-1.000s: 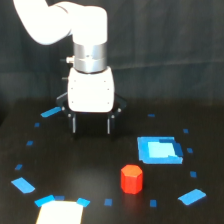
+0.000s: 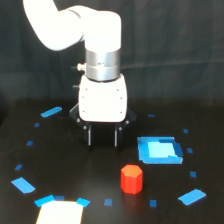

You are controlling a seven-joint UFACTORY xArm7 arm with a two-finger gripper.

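My gripper [image 2: 103, 136] hangs at the left of centre, pointing down, its two dark fingers apart with nothing visible between them. A red block with a faceted outline [image 2: 132, 180] rests on the black table, in front of the gripper and to its right. Farther back on the right lies a shallow blue tray [image 2: 143, 154] with a pale patch inside. The gripper is to the left of the tray and apart from both things.
A pale, boxy object [image 2: 60, 213] is cut off by the bottom edge at left. Blue tape strips [image 2: 192, 197] and small blue squares mark the dark table. Much of the table's middle is bare. A dark curtain [image 2: 170, 60] hangs behind.
My gripper has shifted to the right and a little lower in the picture. The red block, the blue tray and the pale object have stayed in place.
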